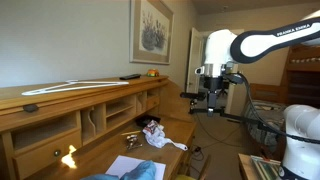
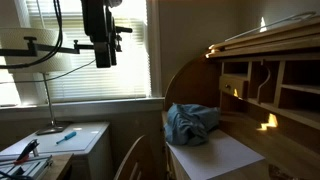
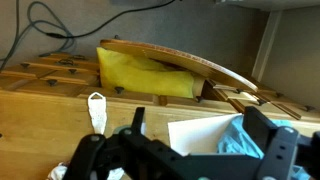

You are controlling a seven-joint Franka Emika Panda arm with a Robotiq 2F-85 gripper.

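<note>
My gripper is open, with its two fingers wide apart and nothing between them. In exterior view 1 the gripper [image 1: 211, 104] hangs in the air beyond the right part of a wooden desk [image 1: 98, 158]. A crumpled blue cloth [image 2: 190, 123] lies on the desktop beside a white sheet of paper [image 2: 218, 154]. From the wrist, the blue cloth [image 3: 238, 140] shows partly behind the right finger, and the paper [image 3: 197, 131] lies below the fingers. A white cloth with dark marks [image 1: 155, 133] rests farther along the desk, near a white strap [image 3: 97, 113].
A white hanger lies on the desk's upper shelf, above open pigeonholes [image 1: 90, 122]. A yellow cushion [image 3: 140, 75] sits on a wooden chair beyond the desk edge. A lamp [image 2: 45, 60] and a white side table [image 2: 85, 145] stand near the window.
</note>
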